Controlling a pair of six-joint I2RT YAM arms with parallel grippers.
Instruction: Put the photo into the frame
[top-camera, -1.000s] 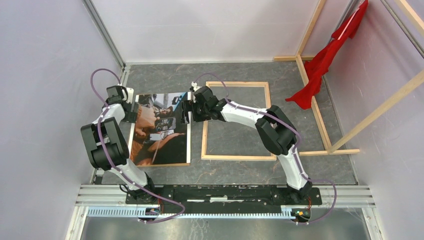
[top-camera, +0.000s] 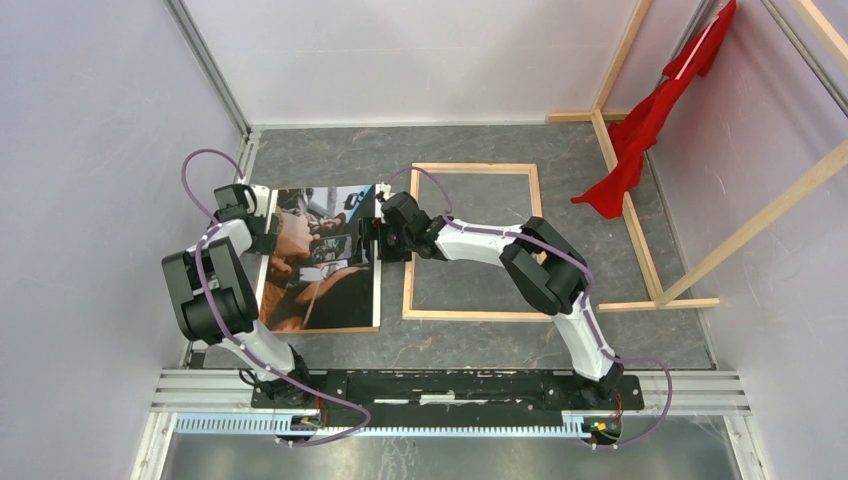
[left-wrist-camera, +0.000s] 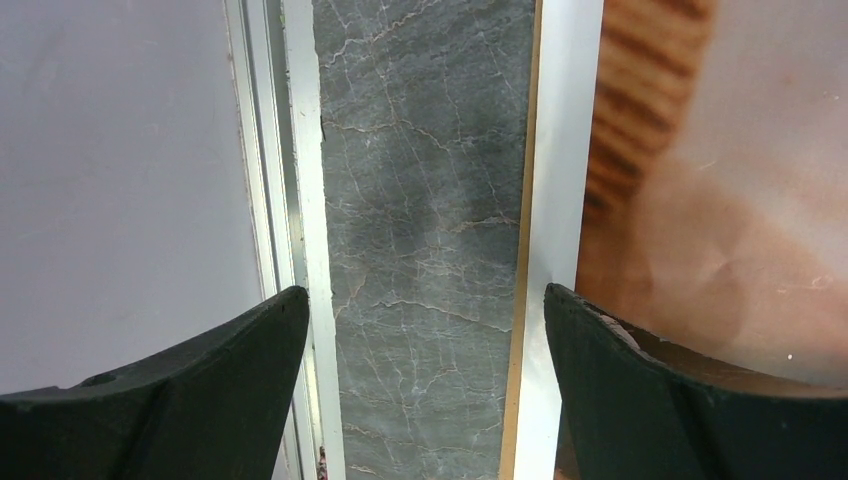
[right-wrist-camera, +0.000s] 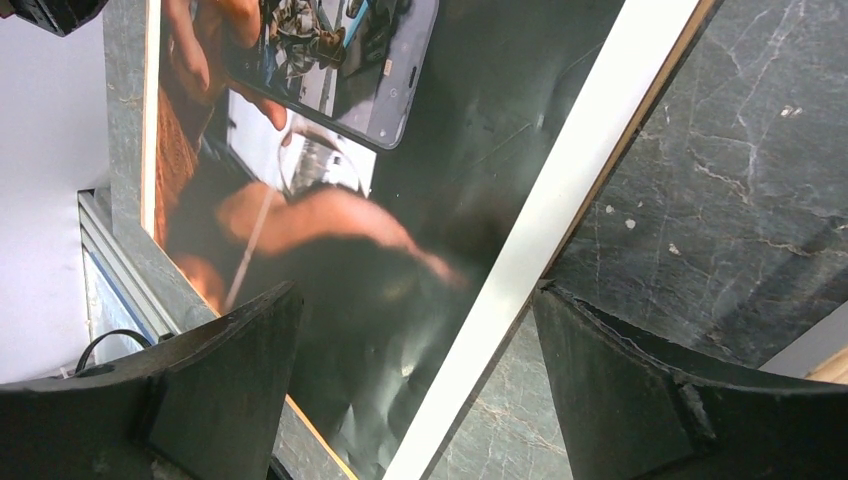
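Note:
The photo (top-camera: 330, 285), a glossy panel with white strips along two sides, lies flat at the left of the floor. To its right lies the empty wooden frame (top-camera: 470, 315). My left gripper is open near the photo's left side; in the left wrist view its right fingertip is at the white edge strip (left-wrist-camera: 560, 200) and bare floor shows between the fingers. My right gripper is open as well, over the photo's right white strip (right-wrist-camera: 540, 220), which runs between its fingers. Whether either gripper touches the photo, I cannot tell.
A wooden stand (top-camera: 640, 245) with a red cloth (top-camera: 640, 130) hanging on it occupies the right side. White walls (top-camera: 400, 60) enclose the area. Grey stone floor (top-camera: 430, 345) is free in front of the photo and frame.
My right gripper has moved toward the front and slightly left, along the photo's right edge. My left gripper has shifted slightly toward the front. Photo and frame have stayed in place.

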